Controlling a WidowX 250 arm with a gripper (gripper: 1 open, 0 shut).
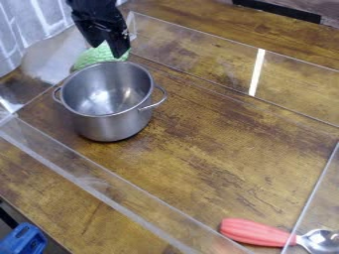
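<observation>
My black gripper [109, 42] is at the top left, above and behind a steel pot [107, 114] with two side handles. A green, bumpy bitter melon [91, 57] lies behind the pot, under or beside the gripper. Whether the fingers are open or shut, and whether they touch the bitter melon, I cannot tell.
A spoon with a red handle [259, 232] lies at the bottom right. Clear panels border the wooden table [225, 139], whose middle is bare. A blue object [22, 239] is at the lower left corner.
</observation>
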